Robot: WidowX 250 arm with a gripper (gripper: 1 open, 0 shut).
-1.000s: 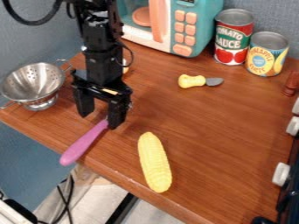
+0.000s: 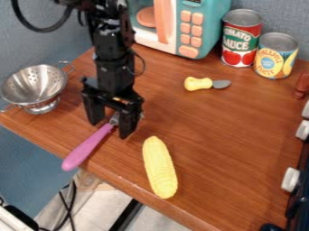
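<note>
My black gripper (image 2: 111, 115) is low over the table at the left, its fingers around the upper, thinner end of a pink utensil (image 2: 87, 149), whose wide end points toward the front left edge. Whether the fingers are closed on it I cannot tell. A yellow corn cob (image 2: 160, 166) lies to the right, near the front edge. A steel colander (image 2: 32, 86) sits at the left edge, beside the gripper.
A teal toy microwave (image 2: 191, 27), a tomato can (image 2: 239, 41) and a yellow can (image 2: 276, 59) stand at the back. A small yellow-handled tool (image 2: 203, 84) lies mid-back. The table's centre right (image 2: 229, 135) is clear.
The gripper has come down slightly toward the pink utensil's upper end over the last second. The other objects have not visibly moved.
</note>
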